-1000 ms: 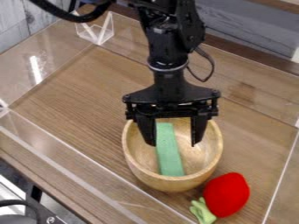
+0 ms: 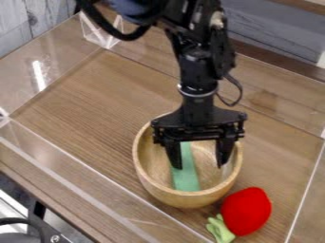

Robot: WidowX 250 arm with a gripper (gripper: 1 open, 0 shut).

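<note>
The black gripper [image 2: 199, 142] hangs over a pale wooden bowl [image 2: 150, 171], its fingers reaching down inside the rim on either side of a green object [image 2: 184, 178] lying in the bowl. The fingers stand part open; whether they touch anything is hard to tell.
A red object with green leaves [image 2: 246, 211], like a toy vegetable, lies just right of and in front of the bowl. The wooden table [image 2: 89, 114] is clear on the left. A wall and ledge run along the back, with a clear plastic item at the top left.
The gripper's fingers have drawn closer together and shifted slightly right, and the arm above looks a little farther back. The bowl and its contents are almost unmoved.
</note>
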